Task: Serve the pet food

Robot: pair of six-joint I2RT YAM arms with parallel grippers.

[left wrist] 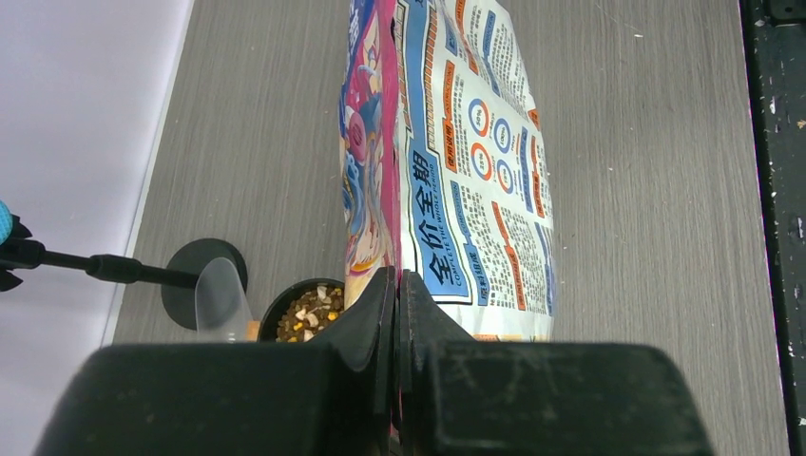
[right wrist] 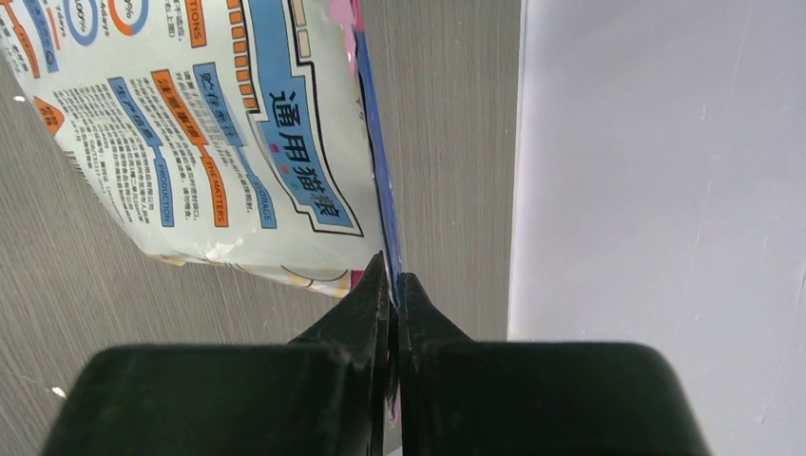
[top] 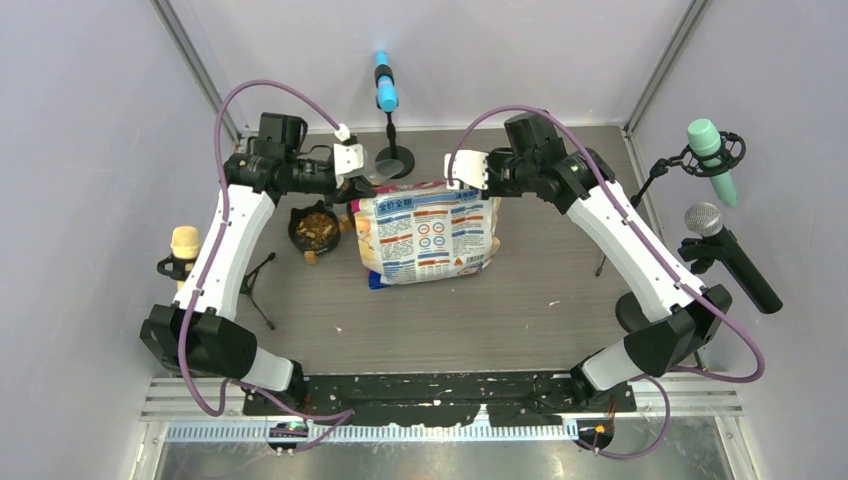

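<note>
The printed pet food bag lies across the middle of the table. At its top left edge my left gripper is shut, its fingertips pinched at the bag's thin seam. My right gripper is shut on the bag's edge farther right, where a blue strip runs between the fingers. A black bowl of kibble sits left of the bag. In the left wrist view a clear scoop lies beside a partly hidden bowl of food.
A blue microphone stands at the back on a round base. More microphones on stands flank the arms, green and black at right, yellow at left. The front of the table is clear.
</note>
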